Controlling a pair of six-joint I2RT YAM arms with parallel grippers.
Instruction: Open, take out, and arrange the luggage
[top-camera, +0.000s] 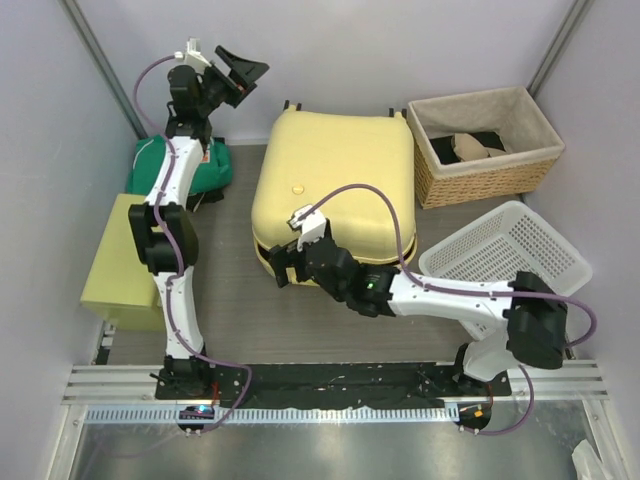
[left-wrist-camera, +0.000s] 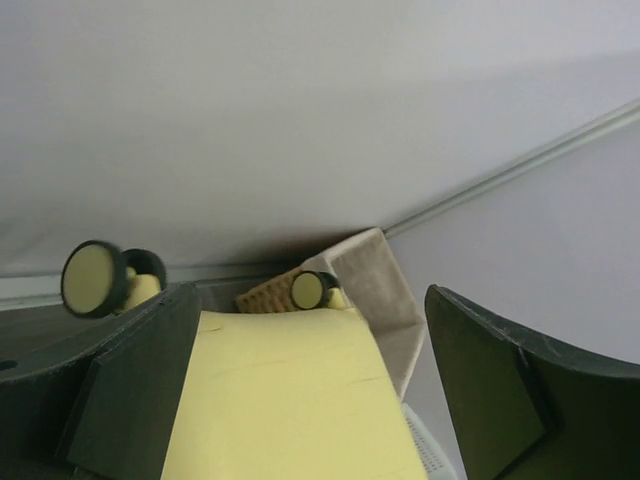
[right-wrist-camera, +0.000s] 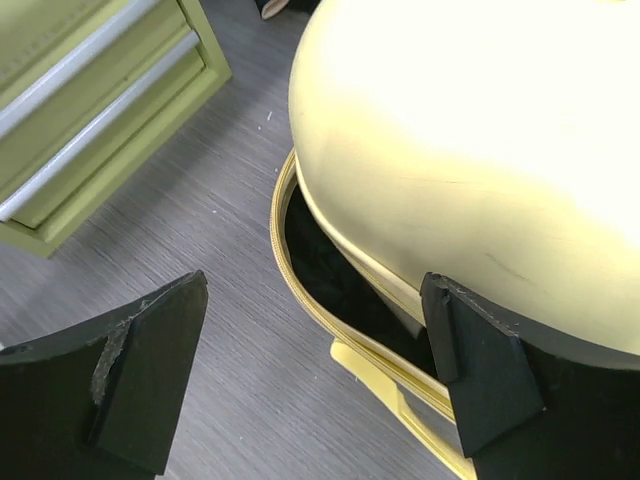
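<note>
The pale yellow suitcase (top-camera: 340, 170) lies flat on the grey floor, wheels toward the back wall. Along its front a dark gap (right-wrist-camera: 335, 285) parts the lid from the base, and a yellow handle (right-wrist-camera: 370, 375) sticks out below. At the front left edge of the case my right gripper (top-camera: 288, 268) is open; one of its fingers (right-wrist-camera: 500, 370) overlaps the gap in the right wrist view, contact unclear. Behind and left of the case, raised near the back wall, my left gripper (top-camera: 250, 82) stands open. Two wheels (left-wrist-camera: 90, 280) show beyond its empty fingers.
A wicker basket (top-camera: 480, 185) with dark and tan items stands back right, and a white perforated basket (top-camera: 470, 250) at the right. On the left are a yellow-green cabinet (top-camera: 125, 260) and a green cloth (top-camera: 210, 175). Floor in front of the suitcase is clear.
</note>
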